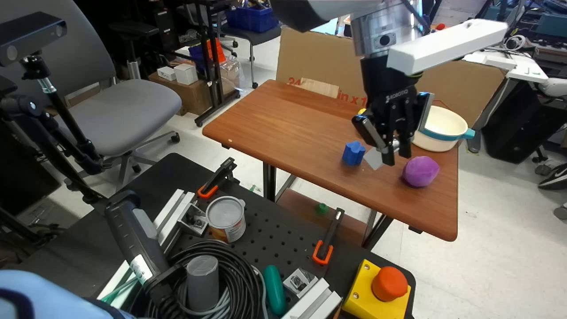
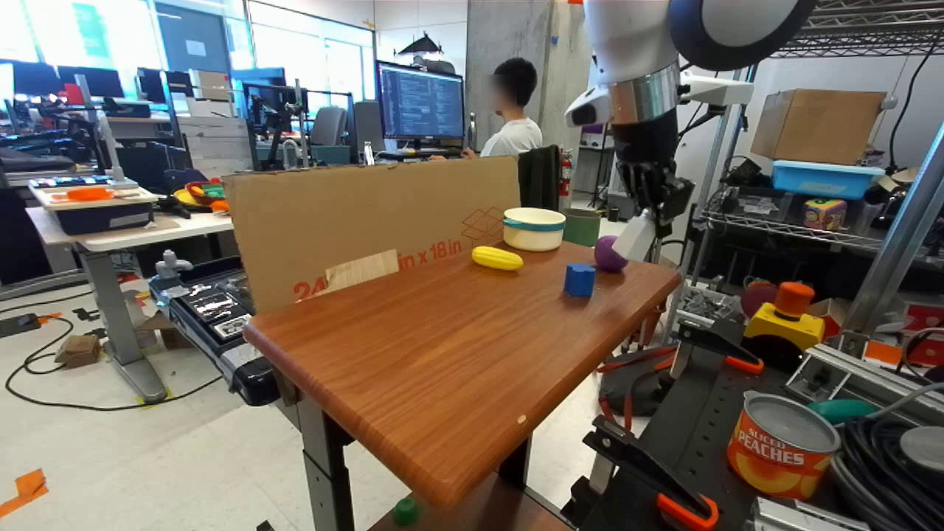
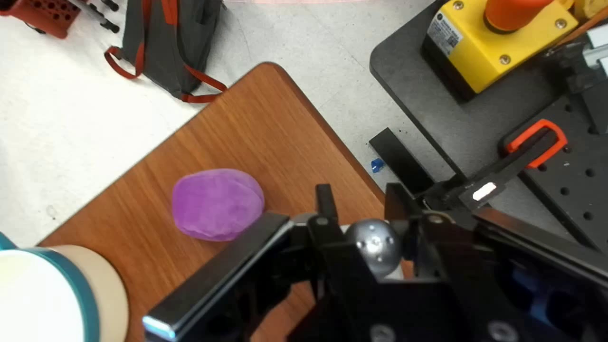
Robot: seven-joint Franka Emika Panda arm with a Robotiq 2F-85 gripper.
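My gripper (image 1: 397, 150) is shut on a tool with a pale, flat, blade-like end (image 2: 634, 237) and a round silver handle end (image 3: 374, 246). In exterior view 1 the blade slants down and left from the fingers over the table's right part. Beside it on the table stands a blue block (image 1: 353, 153). A purple rounded object (image 1: 421, 170) rests to the right of the gripper, and shows left of the fingers in the wrist view. Whether the blade touches the wood cannot be made out.
A cream pot with a teal band (image 2: 533, 233) stands toward the back, near a yellow object (image 2: 497, 258). Upright cardboard (image 2: 372, 221) lines the far edge. The wooden table's (image 1: 276, 122) left part is bare. A black bench with a yellow-and-red button box (image 1: 377, 289) lies across a gap.
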